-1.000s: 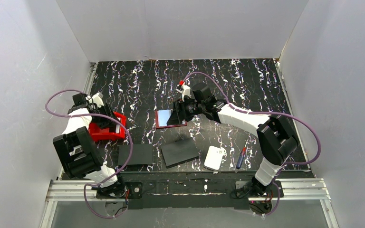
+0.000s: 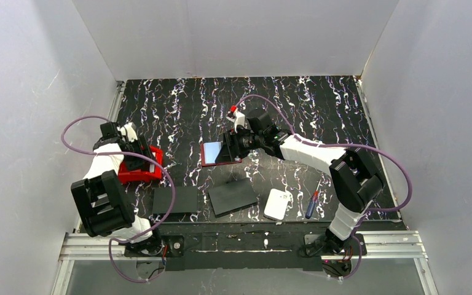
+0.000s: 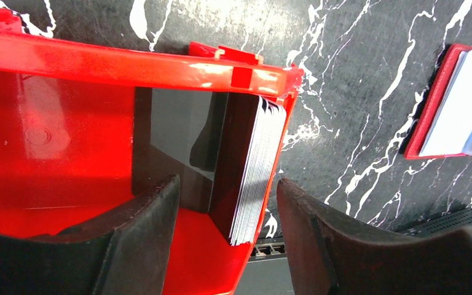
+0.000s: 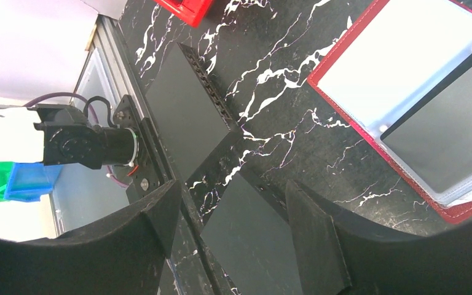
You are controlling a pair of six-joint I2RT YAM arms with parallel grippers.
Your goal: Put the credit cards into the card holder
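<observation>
In the left wrist view a red box (image 3: pixel 74 141) holds a stack of cards (image 3: pixel 257 172) on edge along its right side, with dark cards leaning beside it. My left gripper is open over the box, its fingers either side of the stack's lower part. The red-edged card holder (image 2: pixel 208 153) lies near the table's middle; its white and clear sleeves show in the right wrist view, one with a dark grey panel (image 4: pixel 442 123). My right gripper hovers by the holder, open, with nothing seen between its fingers.
Two dark slabs (image 2: pixel 175 200) (image 2: pixel 232 196) lie along the front edge. A white object (image 2: pixel 276 204) and a screwdriver (image 2: pixel 313 200) lie at front right. The back of the table is clear. Walls enclose the sides and back.
My left arm has shifted slightly at the red box, toward the right and front. The right arm looks unchanged.
</observation>
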